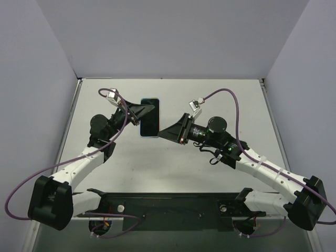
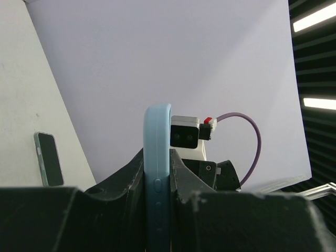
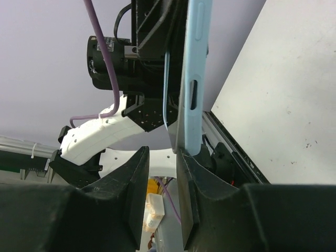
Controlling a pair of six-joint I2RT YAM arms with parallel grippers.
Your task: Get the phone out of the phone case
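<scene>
The phone [image 1: 150, 121] shows a dark screen with a thin light-blue case rim around it. My left gripper [image 1: 148, 108] is shut on the cased phone near its upper part. In the left wrist view, the light-blue case edge [image 2: 156, 157] stands upright between the fingers. At the phone's lower right corner, my right gripper [image 1: 163, 134] is part open. The right wrist view has the case's lower corner [image 3: 192, 146] right at one fingertip [image 3: 182, 155], with a gap between the two fingers. Whether that fingertip touches the case cannot be told.
A flat, dark, phone-shaped item [image 2: 50, 160] lies on the white table in the left wrist view; the top view does not show it. Much of the table [image 1: 173, 173] is bare. Grey walls [image 1: 168, 39] stand around it.
</scene>
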